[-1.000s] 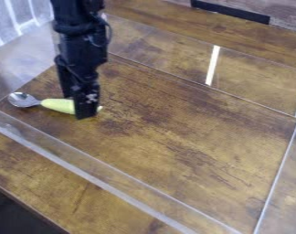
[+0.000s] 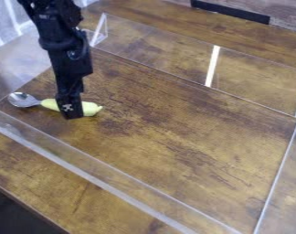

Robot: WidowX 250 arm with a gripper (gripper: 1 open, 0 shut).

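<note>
A black robot gripper (image 2: 70, 108) reaches down from the top left, its fingertips open just over a pale yellow-green, elongated object (image 2: 90, 109) lying on the wooden surface. A silver spoon (image 2: 23, 99) lies at the left, its handle end hidden by or beside the yellow-green object; I cannot tell if they are joined. The fingertips overlap the yellow-green object in this view, and whether they touch it is unclear.
Clear plastic walls (image 2: 280, 183) border the wooden work area (image 2: 187, 137) on several sides. The middle and right of the enclosed area are empty. A dark strip (image 2: 230, 11) shows at the top edge.
The gripper has moved left over the yellow-green object in the last second. Earlier it was blurred and slightly further right. The spoon and yellow-green object look unmoved.
</note>
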